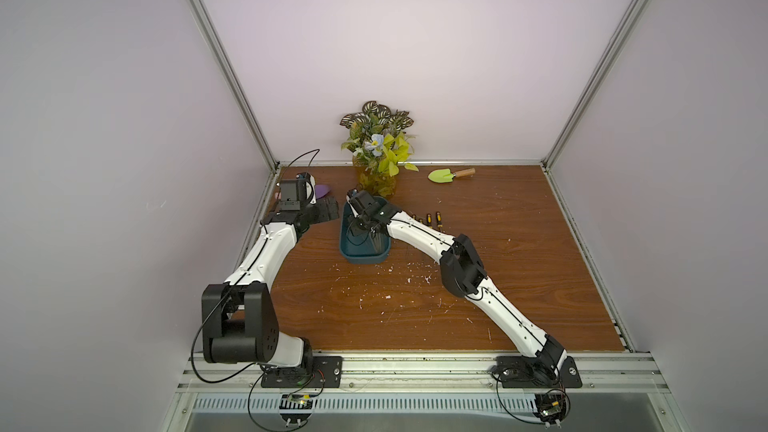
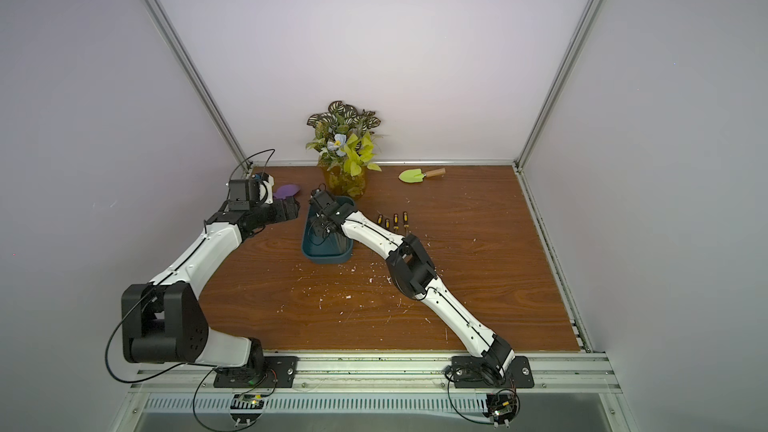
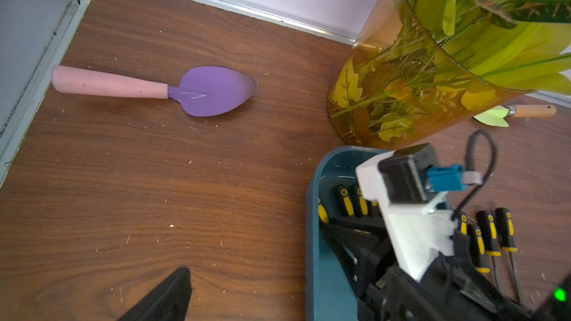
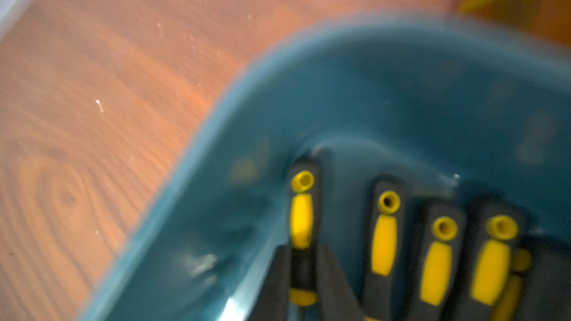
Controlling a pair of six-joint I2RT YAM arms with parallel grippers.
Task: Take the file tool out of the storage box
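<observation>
The blue storage box (image 1: 365, 256) stands left of the table's middle, with several black-and-yellow tool handles inside. In the right wrist view, the leftmost handle (image 4: 301, 220) lies between the two fingertips of my right gripper. Those fingers (image 4: 270, 288) sit close along its sides; whether they press on it cannot be told. Other handles (image 4: 384, 243) lie just to the right. The tool shafts are out of sight below, so which one is a file is unclear. My left gripper (image 1: 326, 209) hangs open and empty, left of the box.
A flower vase (image 3: 392, 95) stands right behind the box. Several screwdriver-like tools (image 2: 395, 220) lie right of it. A purple trowel (image 3: 214, 91) rests at back left, a green trowel (image 1: 441, 176) at the back. The table's right side is clear.
</observation>
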